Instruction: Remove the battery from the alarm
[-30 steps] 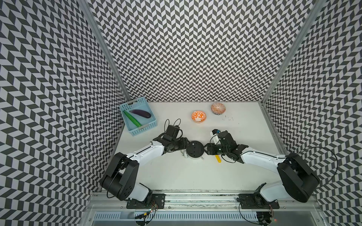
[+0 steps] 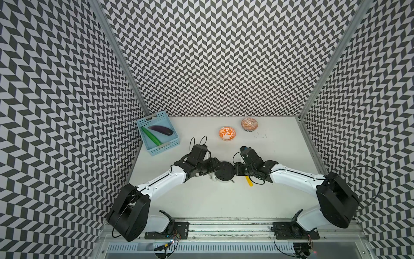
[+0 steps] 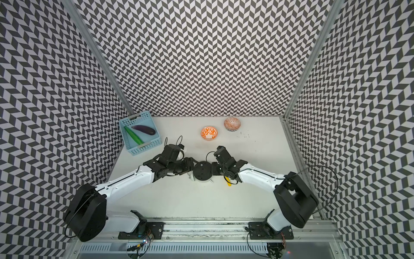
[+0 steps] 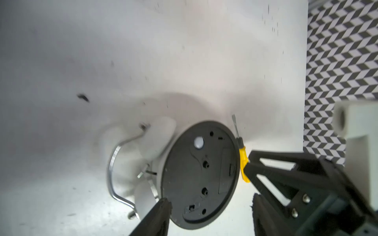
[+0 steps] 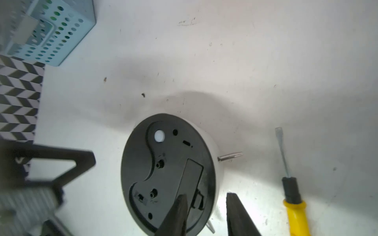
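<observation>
A round alarm clock [image 2: 224, 171] lies between my grippers, dark back upward. Its battery cover [image 5: 189, 179] is in place, and no battery shows. My left gripper stands open over the clock's near part, with nothing held. My right gripper is part open at the clock's edge by the battery cover, nothing visible between its fingers. A yellow screwdriver [image 5: 295, 214] lies on the table beside the clock, under the right arm.
A blue basket [image 2: 151, 146] with a cucumber and eggplant sits at the back left. Two patterned bowls [image 2: 227, 133] stand at the back middle. The table front is clear.
Both arms have shifted slightly around the clock. The right gripper has moved a little leftward, closer to the clock. The clock is roughly where it was.
</observation>
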